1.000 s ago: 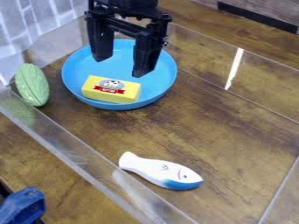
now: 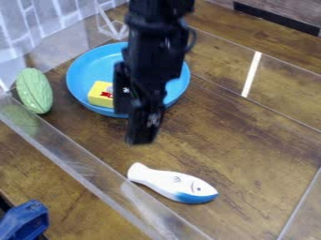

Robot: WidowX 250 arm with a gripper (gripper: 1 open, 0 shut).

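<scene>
My black gripper (image 2: 131, 122) hangs blurred in the middle of the view, its two fingers apart and open, in front of the blue bowl (image 2: 171, 86). A yellow box (image 2: 100, 94) lies in the bowl, largely hidden behind the gripper. A white and blue fish (image 2: 170, 183) lies on the wooden floor below the gripper. A green corn-like object (image 2: 34, 90) sits left of the bowl.
A blue object (image 2: 22, 222) is at the lower left corner. Clear plastic edges run along the left. The wooden surface (image 2: 257, 127) on the right is clear.
The gripper has moved down and toward the camera, out over the front of the bowl, and now covers much of the yellow box.
</scene>
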